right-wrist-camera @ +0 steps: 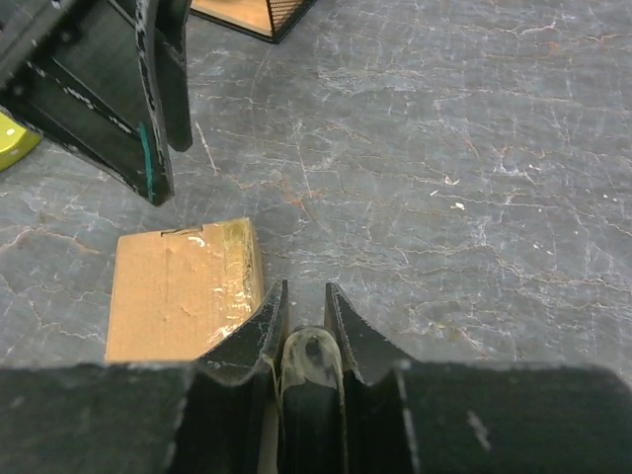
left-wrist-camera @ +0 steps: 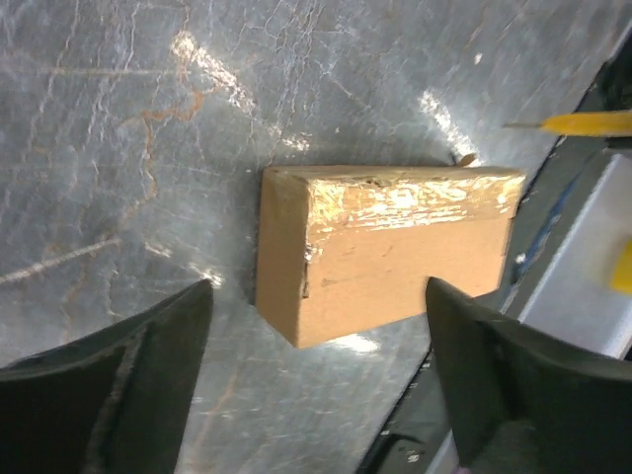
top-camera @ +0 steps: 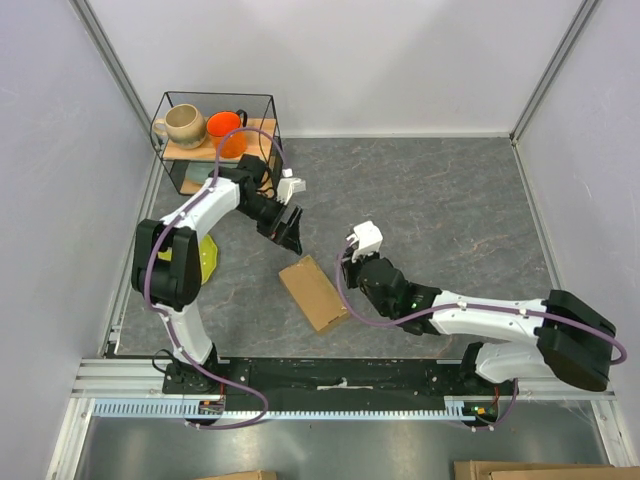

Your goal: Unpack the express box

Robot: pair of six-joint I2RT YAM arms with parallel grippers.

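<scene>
The brown cardboard box (top-camera: 315, 293) lies on the grey table, tape showing along its edge (left-wrist-camera: 395, 202); no open flap shows. Just beyond its far end is my left gripper (top-camera: 288, 232), its fingers spread and empty. The left wrist view places the box past those fingers, untouched. Right of the box, my right gripper is shut on a slim tool (right-wrist-camera: 311, 360) with a rounded end, partly hidden by the fingers. From the left wrist, a yellow tool (left-wrist-camera: 583, 123) with a thin tip shows beside the dark right gripper.
A wire rack (top-camera: 220, 150) with a beige mug (top-camera: 185, 125) and an orange mug (top-camera: 226, 130) stands back left. A yellow dish (top-camera: 208, 258) is partly behind the left arm. The table is clear at back right.
</scene>
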